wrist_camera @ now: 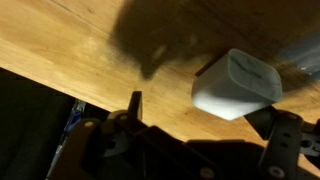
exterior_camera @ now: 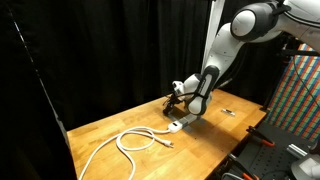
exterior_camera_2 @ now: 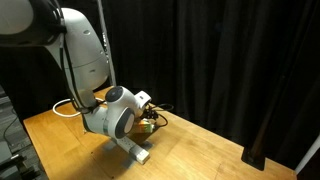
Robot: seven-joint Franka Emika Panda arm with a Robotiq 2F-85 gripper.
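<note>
My gripper is open in the wrist view, its dark fingertips apart at the lower edge. A pale grey, rounded block (wrist_camera: 236, 84) shows ahead of the right finger, nearer to it than to the left one. In exterior view 1 the gripper (exterior_camera: 174, 101) hangs low over the back part of the wooden table. Seen from exterior view 2, a small orange and green thing (exterior_camera_2: 144, 127) is by the gripper, partly hidden by the arm. Whether it is the same block I cannot tell.
A white power strip (exterior_camera: 181, 125) lies in front of the gripper, with its white cable (exterior_camera: 122, 143) looped toward the left. Small items (exterior_camera: 228, 112) rest at the table's right. Dark curtains (exterior_camera_2: 235, 70) stand behind; the table's left side has free room.
</note>
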